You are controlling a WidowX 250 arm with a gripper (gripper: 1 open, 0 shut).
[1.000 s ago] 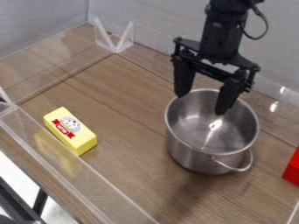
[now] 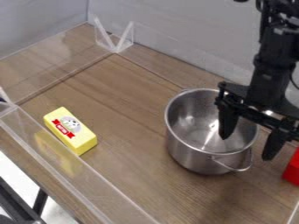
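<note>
My black gripper [image 2: 249,131] reaches down from the upper right over a steel pot [image 2: 191,131], its two fingers apart, one over the pot's interior and the other at its right side. Whether anything is between them is not clear, but none shows. A yellow box [image 2: 70,130] with a printed label lies on the left of the wooden table [image 2: 128,101].
A red object [image 2: 292,167] is at the right edge beside the pot. Clear plastic walls border the table, with white brackets [image 2: 114,42] at the back. The middle-left of the table is clear.
The gripper has moved right and lower, from above the pot's back to its right part. The pot and yellow box look unmoved.
</note>
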